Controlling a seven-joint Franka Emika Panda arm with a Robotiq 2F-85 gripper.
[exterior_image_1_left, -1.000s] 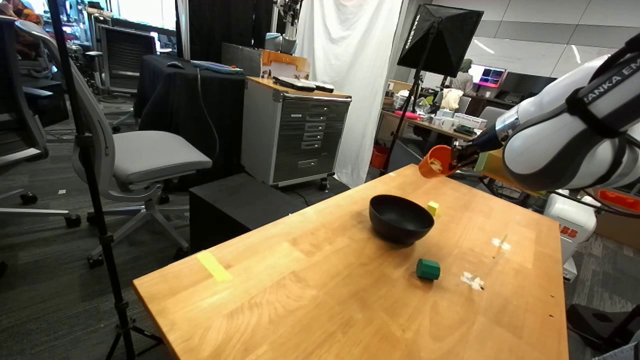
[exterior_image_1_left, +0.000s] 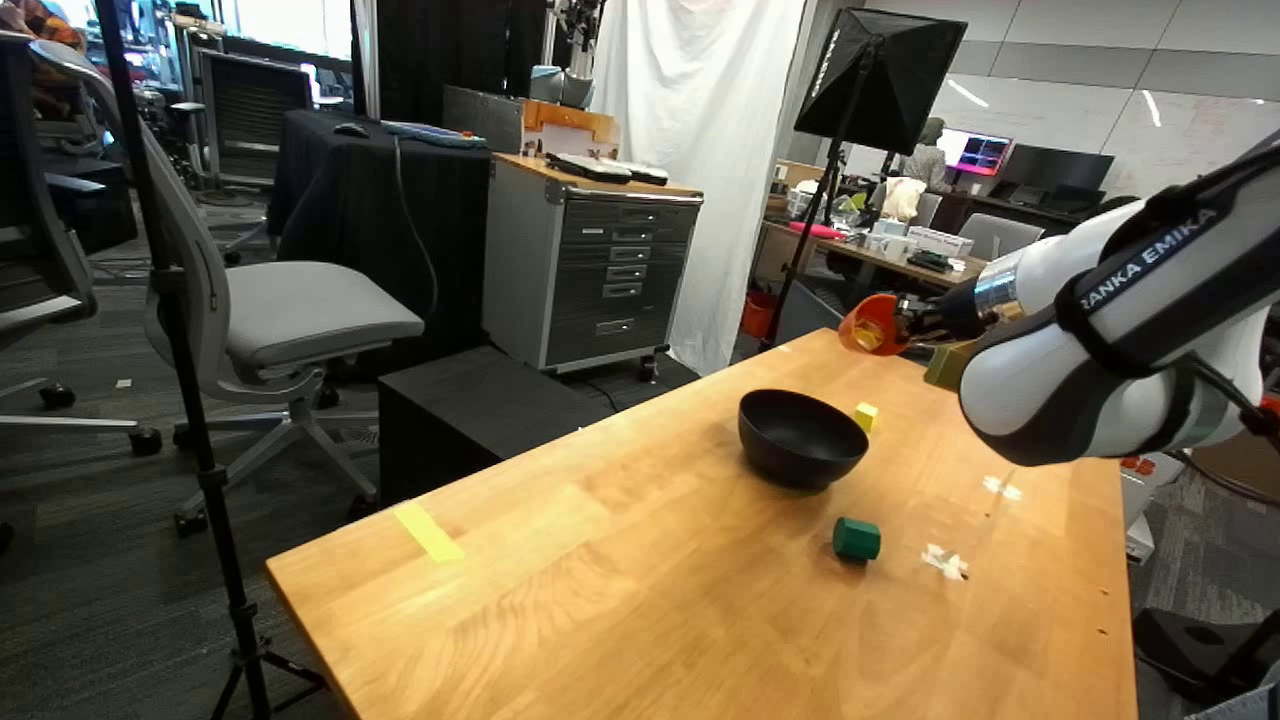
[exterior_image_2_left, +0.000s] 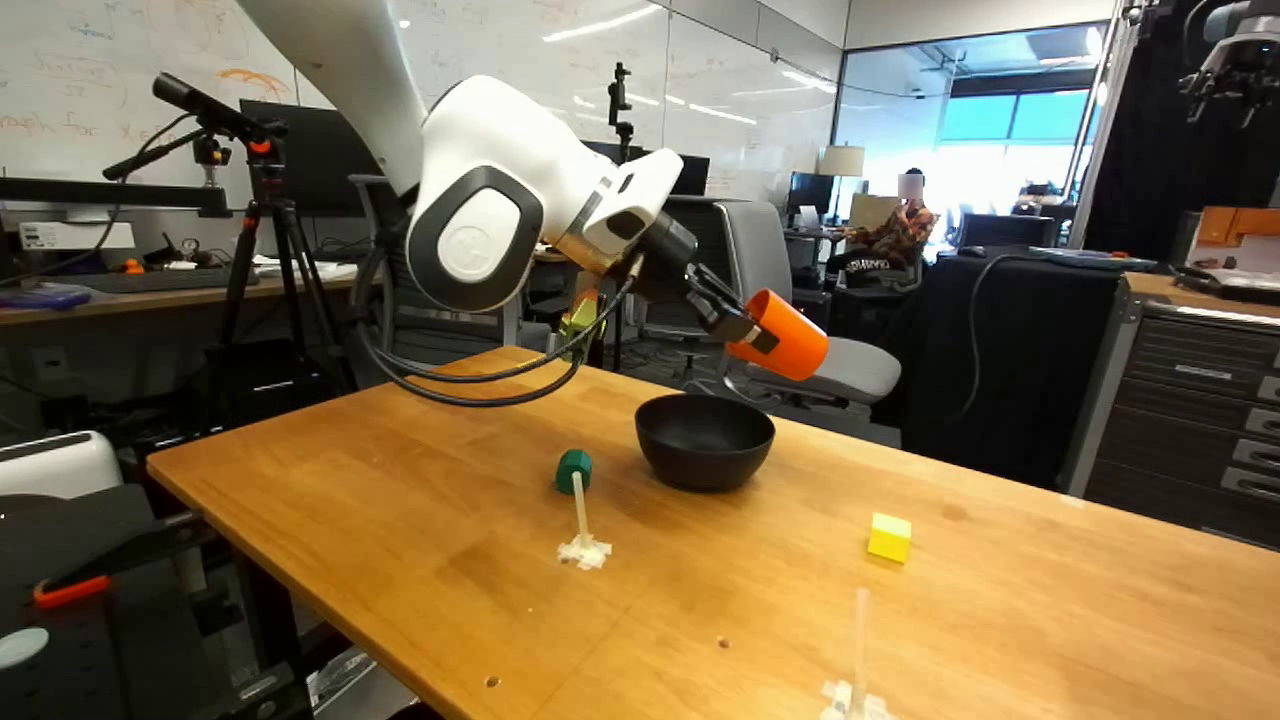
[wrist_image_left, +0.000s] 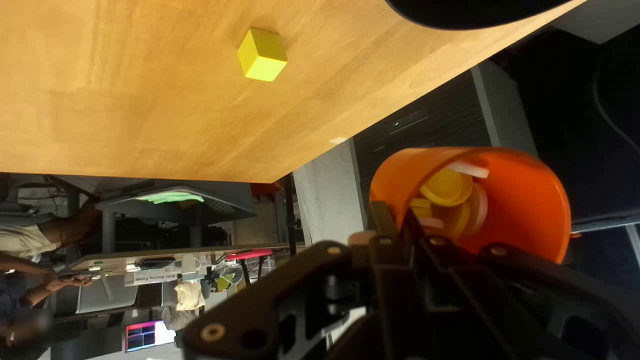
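An orange cup (exterior_image_2_left: 786, 340) hangs above the table, tilted, with my gripper (exterior_image_2_left: 741, 328) shut on its wall. Looking into the cup (wrist_image_left: 528, 210) from the wrist view, I see several yellow round pieces (wrist_image_left: 447, 187) and some whitish ones inside. On the tabletop a black bowl (exterior_image_1_left: 801, 442) stands upright; nothing shows inside it in exterior view 1. In exterior view 2 the cup is higher than the bowl (exterior_image_2_left: 704, 444) and appears to its upper right. The gripper's fingers (wrist_image_left: 384, 219) cover part of the cup's near rim.
A yellow cube (exterior_image_2_left: 890, 538) and a green block (exterior_image_2_left: 573, 470) lie apart on the wooden table (exterior_image_1_left: 624, 588). Taped stubs (exterior_image_2_left: 584, 550) stick up near one edge. The table's end beyond the yellow tape strip (exterior_image_1_left: 428, 532) is clear.
The arm's white links have swung lower and further left in exterior view 1. The cup has stayed at nearly the same spot, its tilt slightly changed. Bowl, cube and green block have not moved.
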